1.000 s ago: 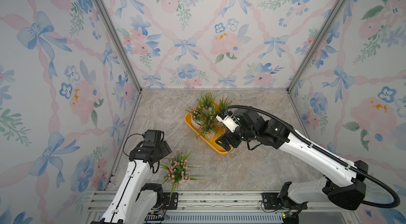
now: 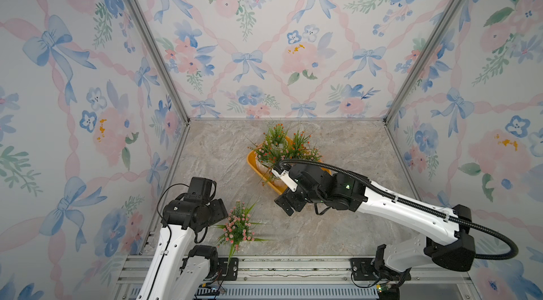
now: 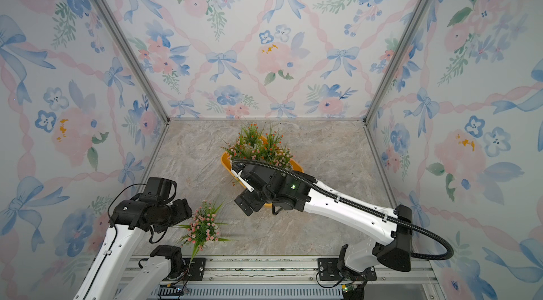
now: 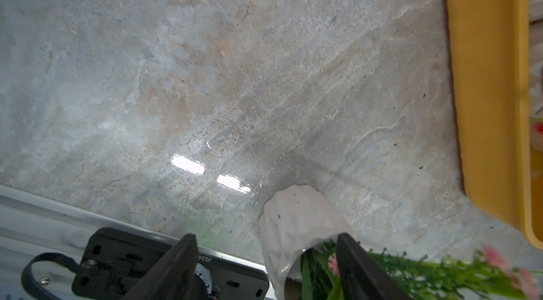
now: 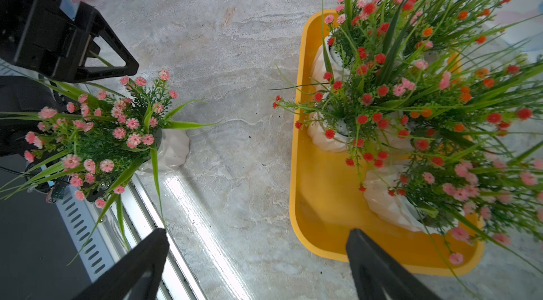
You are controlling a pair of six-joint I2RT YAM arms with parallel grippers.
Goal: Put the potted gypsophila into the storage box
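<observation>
A potted pink gypsophila (image 2: pixel 237 226) stands on the marble surface near the front edge; its white pot (image 4: pixel 294 215) shows in the left wrist view. My left gripper is just beside it, fingers apart around the near part of the plant, not visibly gripping. The orange storage box (image 5: pixel 299 209) sits at centre, holding several potted plants with red, orange and pink flowers. My right gripper hovers open over the box's near left side, nothing between its fingers.
Bare marble (image 2: pixel 209 147) lies at the back left and right. The front rail (image 2: pixel 294 263) borders the plant, and patterned walls enclose three sides.
My right arm has swung left across the box's near side from a second ago. My left gripper has shifted slightly left and down.
</observation>
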